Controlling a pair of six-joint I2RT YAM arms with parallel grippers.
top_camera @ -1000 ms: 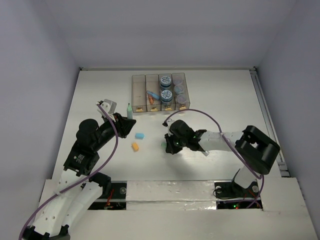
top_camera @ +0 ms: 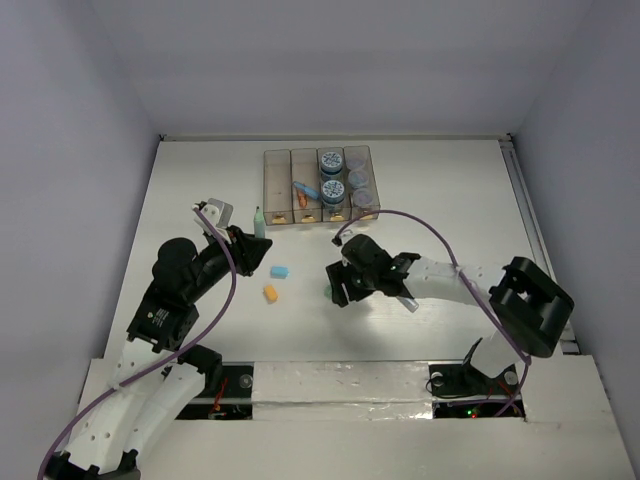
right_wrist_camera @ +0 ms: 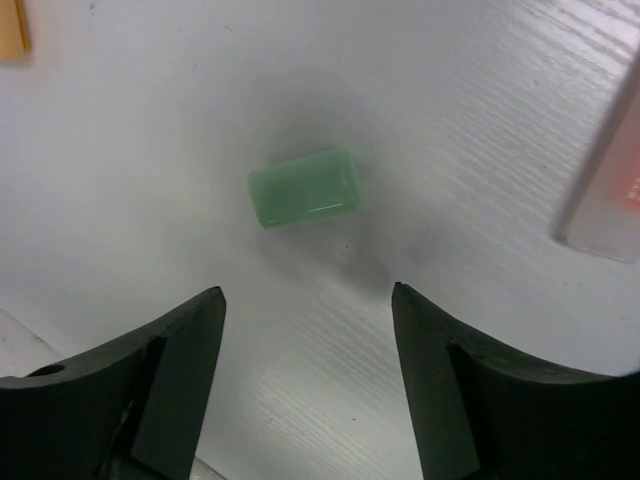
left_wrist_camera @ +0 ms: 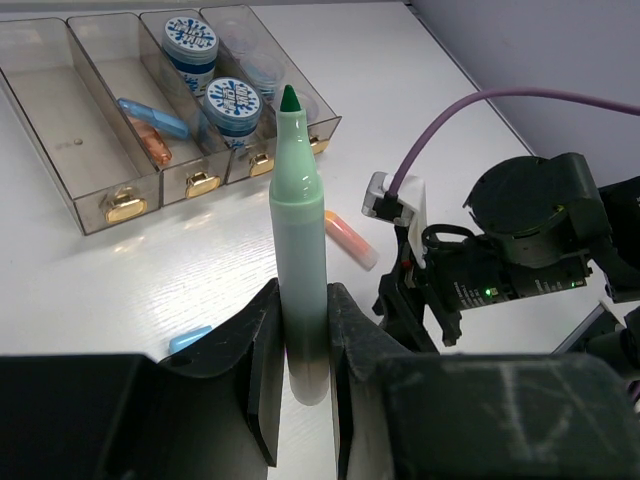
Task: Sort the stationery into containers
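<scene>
My left gripper is shut on a green marker [left_wrist_camera: 300,240], held upright in the air left of centre, below the sorting box [top_camera: 277,185]. My right gripper is open, low over the table, with a small green block [right_wrist_camera: 305,188] lying just beyond its fingertips. A blue block [top_camera: 279,271] and an orange block [top_camera: 270,293] lie between the arms. An orange-pink stick [left_wrist_camera: 350,242] lies in front of the box. The box's compartments hold blue-lidded jars [left_wrist_camera: 231,108], a blue item [left_wrist_camera: 155,118] and an orange item [left_wrist_camera: 150,138].
A clear item with red [right_wrist_camera: 610,210] lies right of the green block. Walls [top_camera: 590,200] bound the table. The box's left compartment is empty, and the table's back left is clear.
My right arm has shifted slightly rightward and its gripper's fingers show more spread in the top view. The left arm and its marker have not moved.
</scene>
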